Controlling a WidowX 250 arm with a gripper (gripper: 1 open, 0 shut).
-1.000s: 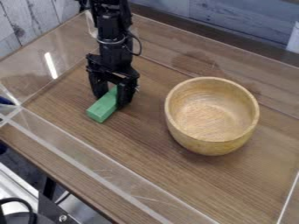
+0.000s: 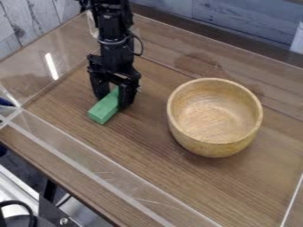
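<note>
My black gripper (image 2: 113,83) hangs from the top of the view down onto a green object (image 2: 104,108) on the wooden table (image 2: 142,177). Its fingers are over the upper end of the green object, which lies slanted toward the lower left. The dark fingers blend together, so I cannot tell whether they grip it.
A large round wooden bowl (image 2: 215,115) stands to the right of the gripper. A pale object is partly visible at the top behind the arm. The near and left parts of the table are mostly clear, with dark cables beyond the lower left edge.
</note>
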